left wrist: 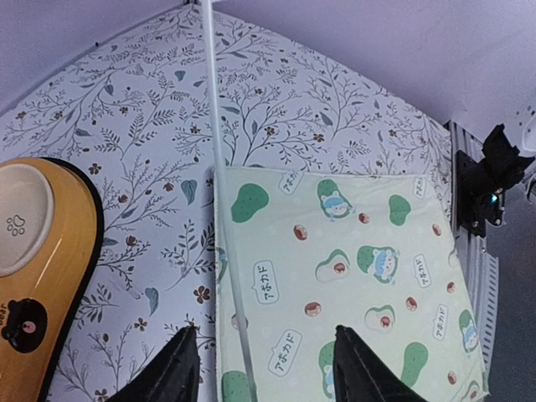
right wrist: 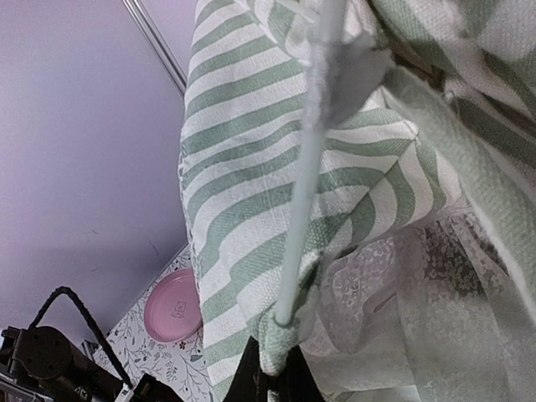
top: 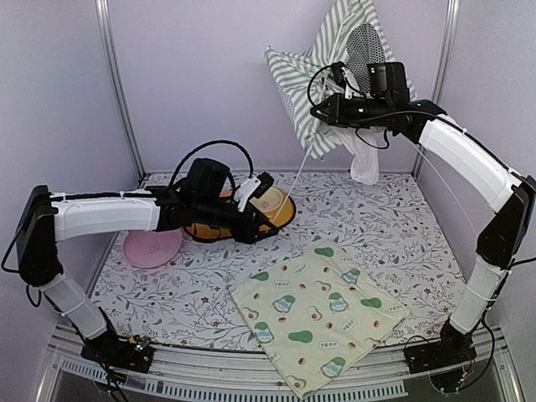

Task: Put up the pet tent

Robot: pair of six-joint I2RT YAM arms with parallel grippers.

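Observation:
My right gripper (top: pixel 325 113) holds the green-striped tent fabric (top: pixel 293 92) up at the back right, shut on its bunched edge by a white pole sleeve; the right wrist view shows the fabric (right wrist: pixel 234 167) and pole (right wrist: pixel 297 209) close up. A thin white pole (left wrist: pixel 226 209) hangs down toward my left gripper (top: pixel 264 226), which stands open around it, the pole passing between the fingers in the left wrist view; whether it touches them I cannot tell. A cream mat (top: pixel 318 310) with avocado prints lies at the front centre.
A pink plate (top: pixel 151 249) lies at the left, beside an orange tray (top: pixel 209 230) with a bowl (left wrist: pixel 17 218). Walls enclose the table at back and sides. The patterned table top (top: pixel 394 234) is clear at the right.

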